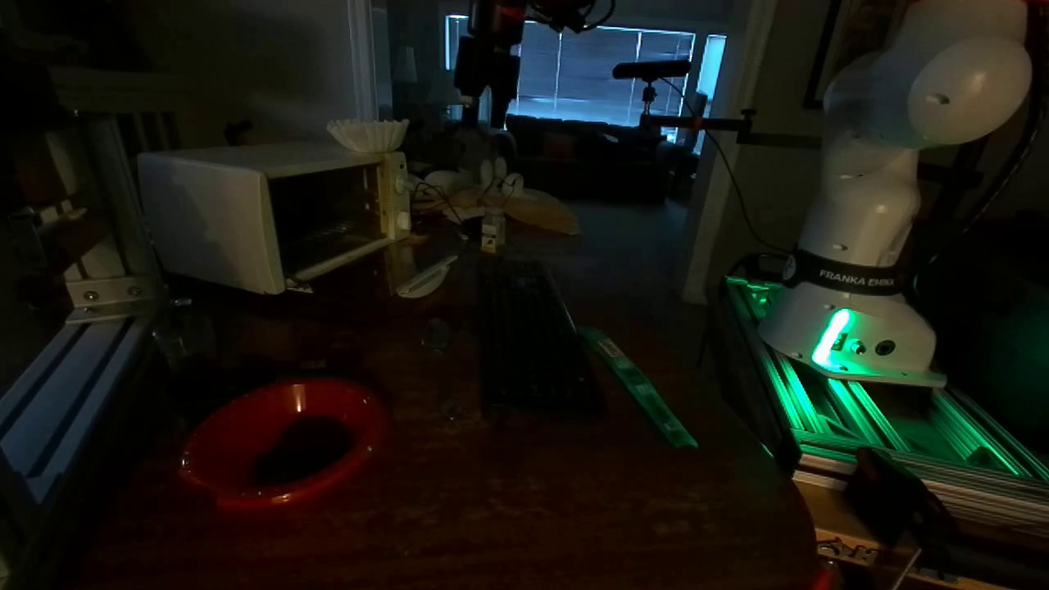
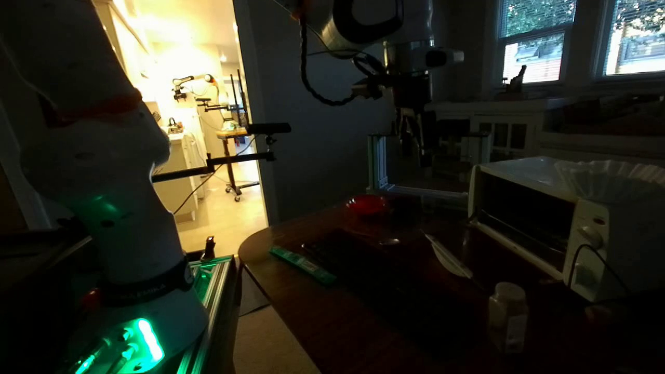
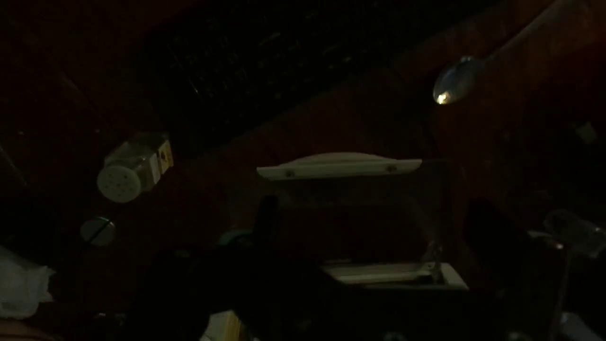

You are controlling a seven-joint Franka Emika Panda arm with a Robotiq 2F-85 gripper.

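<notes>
High above the table, my gripper (image 1: pixel 483 110) hangs pointing down with its dark fingers apart and nothing between them. In exterior view 2 the gripper (image 2: pixel 415 152) shows in front of the far wall, above table height. Below it in the wrist view are the white handle (image 3: pixel 341 166) and clear glass of the toaster oven's lowered door. The white toaster oven (image 1: pixel 206 216) stands open on the table, its inside dark. A shaker bottle (image 3: pixel 135 167) with a holed lid lies left of the handle in the wrist view; exterior view 2 shows the bottle (image 2: pixel 508 318) upright.
A black keyboard (image 1: pixel 536 339) runs along the table beside a green packet (image 1: pixel 641 388). The red bowl (image 1: pixel 231 482) sits near the front left, and a spoon (image 3: pixel 454 79) lies beyond the oven door. A pleated white bowl (image 1: pixel 366 136) rests atop the oven. Lighting is very dim.
</notes>
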